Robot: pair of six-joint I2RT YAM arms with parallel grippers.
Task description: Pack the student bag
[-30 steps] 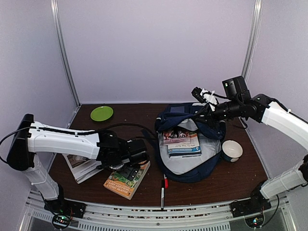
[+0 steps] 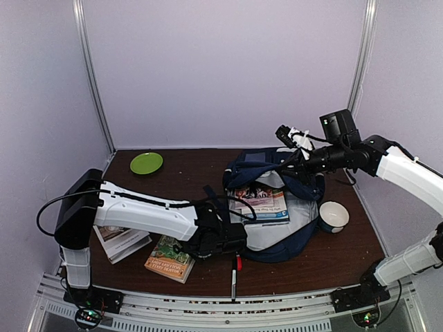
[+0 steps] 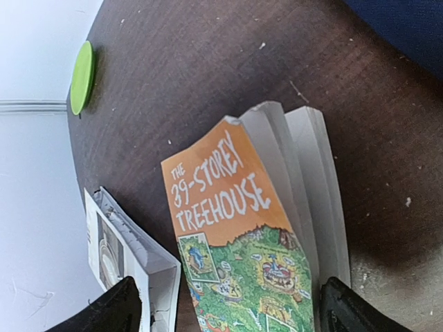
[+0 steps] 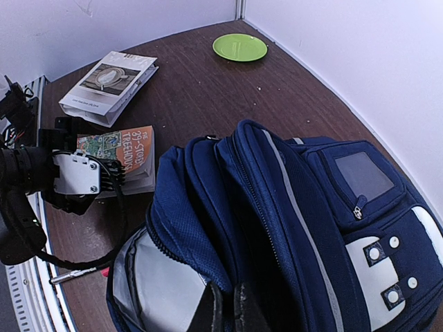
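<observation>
The orange-and-green Treehouse book [image 3: 239, 242] lies on the table at the front left. My left gripper is open, one finger [image 3: 114, 308] on each side of the book near its lower end. The navy school bag [image 2: 280, 254] lies unzipped at the right, with several books [image 2: 266, 206] inside on its grey lining. Its flap [image 4: 201, 228] is lifted, and my right gripper is shut on that navy fabric. A thick white book [image 3: 121, 256] lies left of the Treehouse book.
A green plate [image 2: 146, 163] sits at the back left. Right of the bag stands a white-lined bowl [image 2: 333, 216]. A red-and-grey pen [image 2: 234, 279] lies by the front edge. The table between plate and bag is clear.
My left arm has swung rightward, its wrist now right of the Treehouse book with the fingers beside it. The book has shifted slightly left. The right arm has stayed still.
</observation>
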